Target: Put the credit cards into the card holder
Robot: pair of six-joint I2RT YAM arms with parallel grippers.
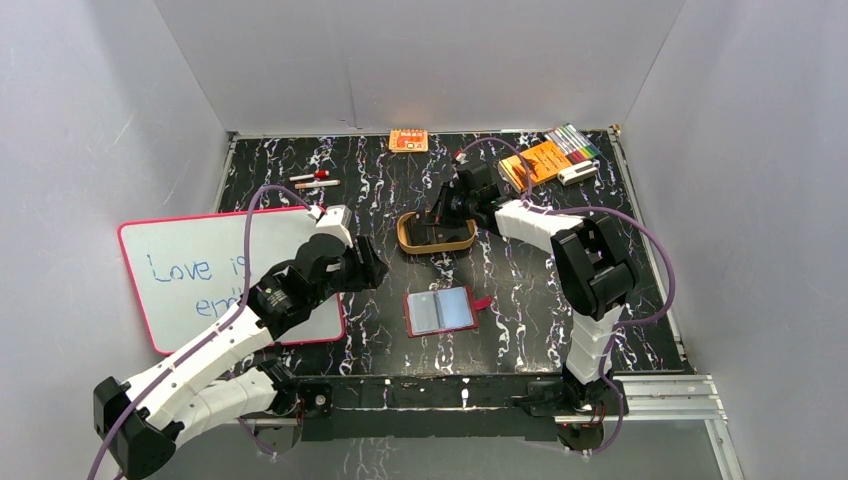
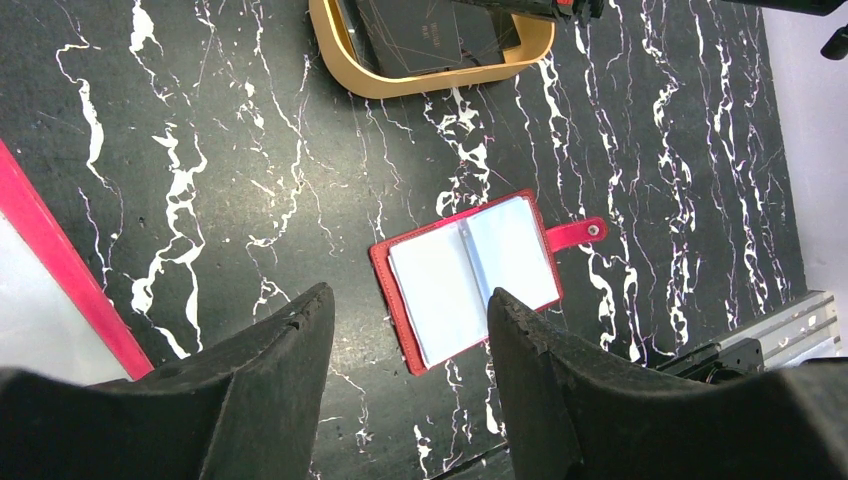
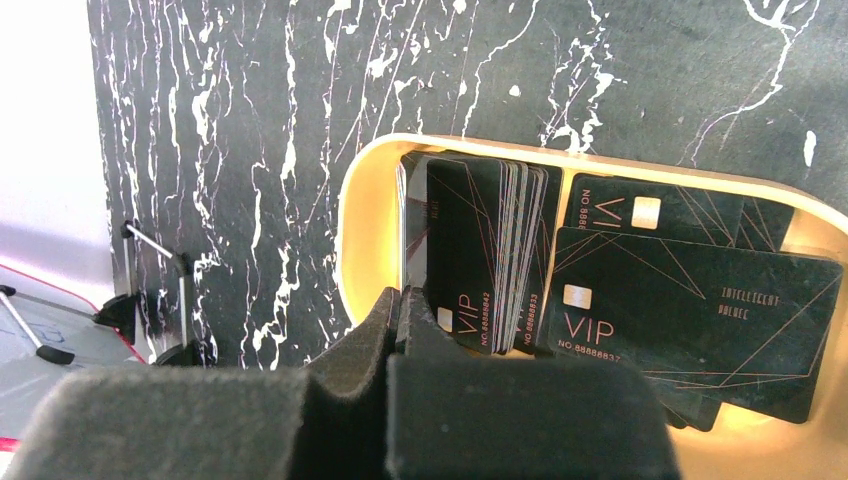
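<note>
Several black VIP cards (image 3: 690,315) lie in the yellow oval box (image 3: 365,235). A row of them leans upright at the box's one end, and others lie flat beside it. Over the box, my right gripper is shut at the end of that upright row, with a card held edge-on between its fingertips. The red card holder (image 2: 385,262) lies unfolded on the table, its clear sleeves (image 2: 435,290) facing up and its snap strap to the right. My left gripper stands open and empty above the table, left of the holder in the top view (image 1: 441,311).
A whiteboard (image 1: 185,270) with blue writing lies under the left arm. Markers (image 1: 318,184) and an orange notepad (image 1: 408,141) are at the back; an orange book (image 1: 545,160) and pens lie back right. Between box and holder the table is clear.
</note>
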